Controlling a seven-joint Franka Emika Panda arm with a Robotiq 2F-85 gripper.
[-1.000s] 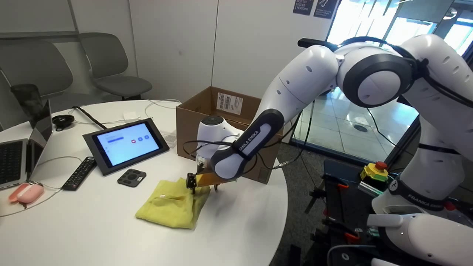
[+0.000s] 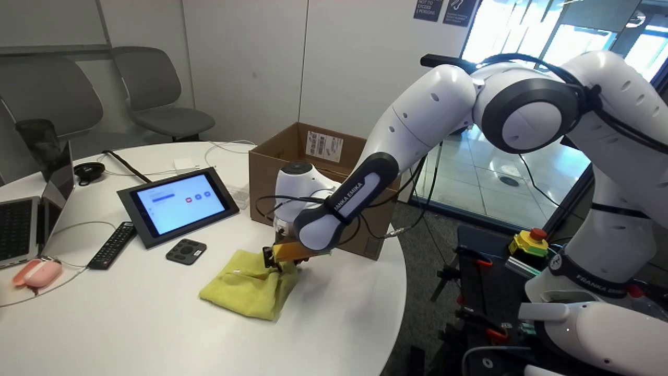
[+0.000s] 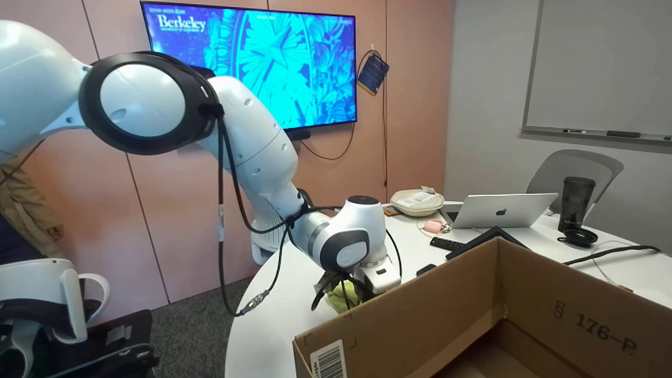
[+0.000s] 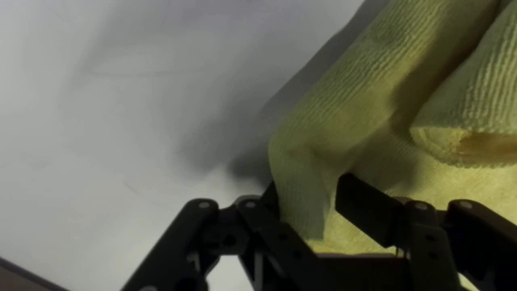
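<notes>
A folded yellow-green cloth (image 2: 247,289) lies on the white table, with its far-right edge under my gripper (image 2: 285,260). Close up in the wrist view, a raised fold of the cloth (image 4: 303,194) stands between the two fingers of my gripper. The left finger is up against this fold, while a narrow gap shows beside the right fingertip (image 4: 361,206). The fingers are part open. Only a patch of the cloth (image 3: 342,296) shows behind the box in the second exterior view, where the fingers are hidden.
An open cardboard box (image 2: 313,160) stands right behind the gripper. A tablet (image 2: 179,199), a small black remote (image 2: 186,251) and a long remote (image 2: 112,245) lie left of the cloth. The table's front (image 2: 188,344) is clear.
My gripper has shifted slightly to the left and its fingers are closer together. The cloth's left edge has shifted a little to the right, and its fold is more bunched up.
</notes>
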